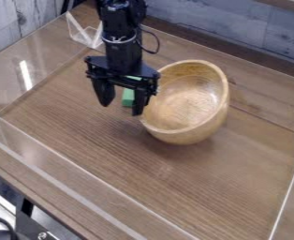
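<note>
My black gripper (pixel 122 92) hangs over the wooden table, its two fingers spread open on either side, just left of a tan bowl (pixel 184 98). A small green object (pixel 129 96) sits behind and between the fingers, beside the bowl's left side, partly hidden by the gripper. I cannot tell whether the fingers touch it.
The wooden table (pixel 124 178) is clear in front and to the left. A wall runs along the back edge, and cables and a dark object lie at the lower left beyond the table's edge.
</note>
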